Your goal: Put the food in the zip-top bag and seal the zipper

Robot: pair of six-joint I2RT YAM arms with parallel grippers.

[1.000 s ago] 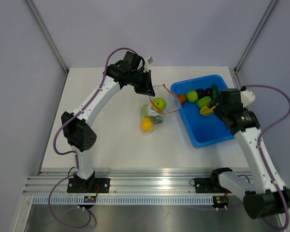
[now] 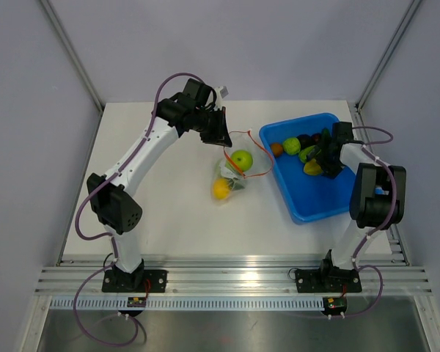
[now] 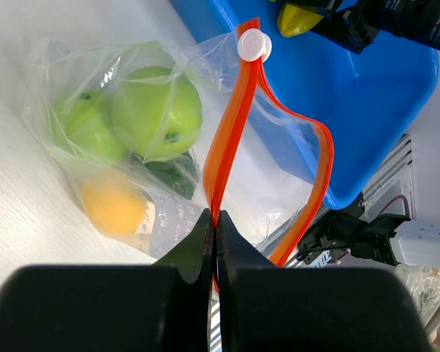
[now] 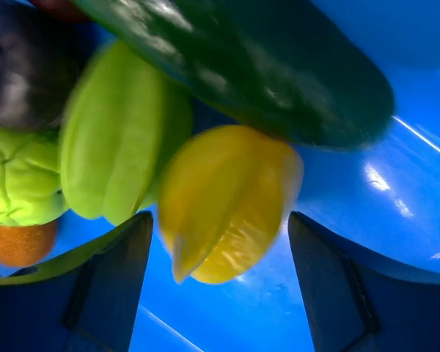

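Observation:
A clear bag [image 2: 231,183] with orange zipper holds green apples [image 3: 155,114], a yellow fruit [image 3: 114,205] and something dark green. My left gripper is shut on the zipper edge at the white slider [image 3: 254,45]'s strip. My right gripper [image 2: 326,161] is down in the blue tray; in the right wrist view its fingers stand apart on either side of a yellow starfruit-like piece [image 4: 227,205].
The blue tray [image 2: 308,209] also holds a cucumber [image 4: 279,81], green pieces [image 4: 110,132], an orange fruit [image 4: 18,242] and dark round items. The table's left side is clear.
My right arm has swung up from the front right into the tray over the yellow piece. The left arm and bag shifted slightly left.

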